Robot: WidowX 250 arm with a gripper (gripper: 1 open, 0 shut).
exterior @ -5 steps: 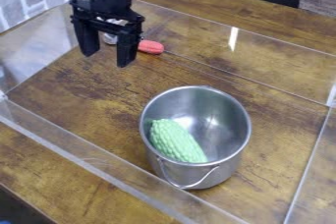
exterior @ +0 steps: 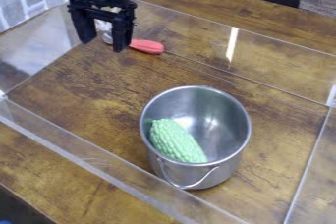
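My black gripper (exterior: 101,31) hangs at the upper left, its two dark fingers apart and pointing down above the wooden table. A red elongated object (exterior: 147,47) lies just right of it, with a pale piece (exterior: 109,33) partly hidden behind the gripper. At the lower right stands a steel pot (exterior: 226,120) with a wire handle, holding a green bumpy corn-like object (exterior: 176,141).
Clear transparent walls border the work area (exterior: 92,100) on the left, front and right. The middle of the wooden table, between gripper and pot, is free.
The gripper has moved back and a little left, up in the view, away from the middle of the table. The pot and green object are unchanged.
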